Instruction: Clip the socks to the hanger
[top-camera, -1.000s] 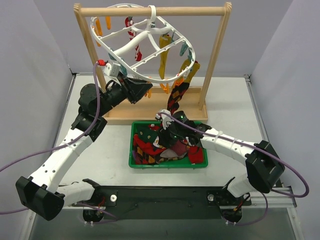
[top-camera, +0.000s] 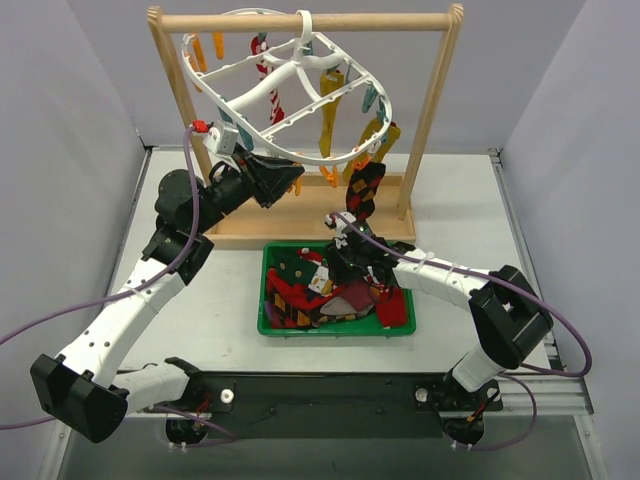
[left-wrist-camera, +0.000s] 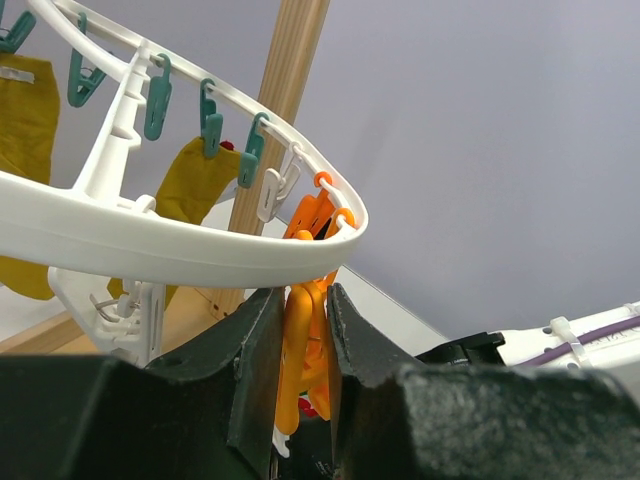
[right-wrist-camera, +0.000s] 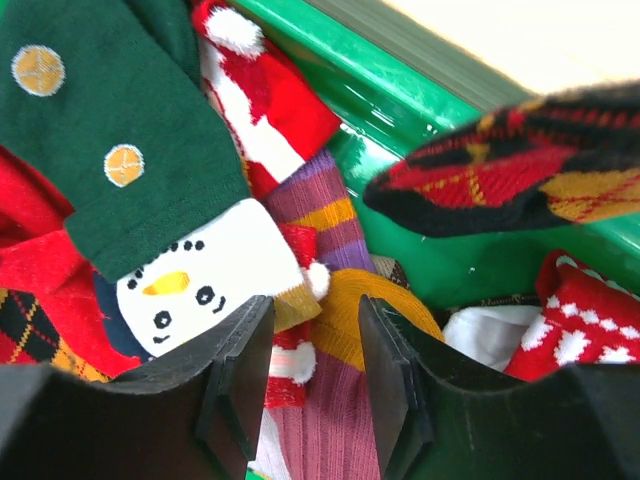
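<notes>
My left gripper (top-camera: 289, 180) is shut on an orange clip (left-wrist-camera: 297, 340) at the front rim of the white hanger (left-wrist-camera: 180, 238). Socks hang from it: a red-white one (top-camera: 263, 55), yellow ones (left-wrist-camera: 185, 190) and a dark argyle one (top-camera: 364, 190). My right gripper is down at the green bin (top-camera: 338, 330), fingers apart, above loose socks: a snowman sock (right-wrist-camera: 205, 270), a striped purple-yellow sock (right-wrist-camera: 340, 410) and red ones (right-wrist-camera: 590, 330). A dark argyle sock (right-wrist-camera: 500, 170) hangs beside it in the right wrist view.
The wooden frame (top-camera: 430, 100) carries the hanger over a wooden base (top-camera: 250, 225). Bare white table (top-camera: 470, 220) lies on both sides. More free clips (left-wrist-camera: 156, 100) line the hanger's rim.
The right gripper has shifted slightly rightward and back in the top view, the forearm leftward and back, and the argyle sock beside them hangs straighter. The left arm has not visibly moved.
</notes>
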